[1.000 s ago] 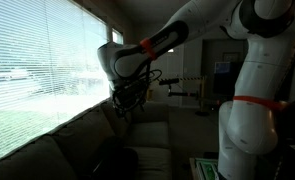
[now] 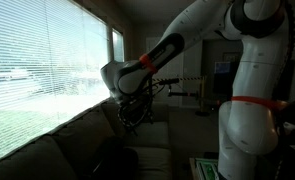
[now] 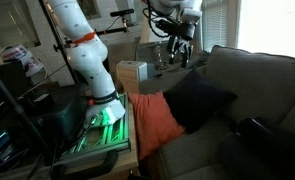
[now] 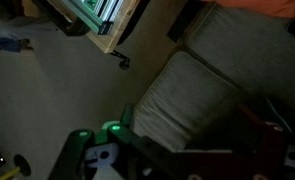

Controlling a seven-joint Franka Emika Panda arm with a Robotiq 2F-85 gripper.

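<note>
My gripper [image 3: 177,52] hangs in the air above the sofa, fingers pointing down and apart, with nothing seen between them. Below it a black pillow [image 3: 199,100] leans on the seat. Beside that lies an orange-red pillow [image 3: 155,122], nearer the robot's base. The orange-red one [image 4: 262,6] shows only at the top right edge of the wrist view. In exterior view 1 the gripper [image 2: 133,124] is a dark shape before the sofa, hard to make out.
The grey sofa [image 3: 257,85] has a backrest along the window blinds [image 2: 42,70]. A dark bundle [image 3: 272,145] lies at its right. The robot's base stands on a wooden-edged table [image 3: 122,160] with a green-edged frame. Bare floor [image 4: 97,75] lies beside the sofa.
In exterior view 1 the forearm and gripper have come down slightly toward the sofa.
</note>
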